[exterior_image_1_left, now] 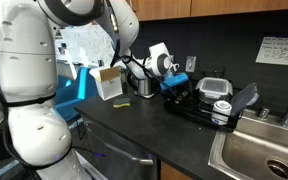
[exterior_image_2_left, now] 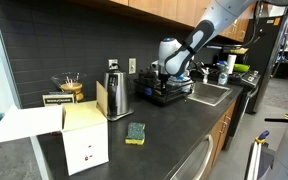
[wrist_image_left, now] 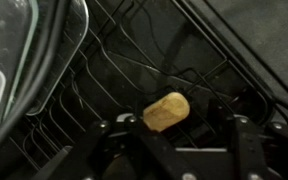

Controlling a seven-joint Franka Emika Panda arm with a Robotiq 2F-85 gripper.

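A tan, wooden-looking piece (wrist_image_left: 166, 112) with a rounded end shows in the wrist view, over the wires of a black dish rack (wrist_image_left: 114, 55). My gripper points down at it, its dark fingers part open on either side. The piece lies closer to the left finger; whether either finger touches it is unclear. In exterior view 1 the gripper (exterior_image_1_left: 174, 88), with blue parts, is low at the left end of the rack (exterior_image_1_left: 202, 106). The fingertips and the tan piece are hidden there.
Inside the rack are a clear container (exterior_image_1_left: 215, 88) and a white cup (exterior_image_1_left: 222, 107). The sink (exterior_image_1_left: 259, 155) lies right. A steel kettle (exterior_image_2_left: 117, 95), an open cardboard box (exterior_image_2_left: 86, 135) and a green-yellow sponge (exterior_image_2_left: 136, 133) stand left. The front counter is clear.
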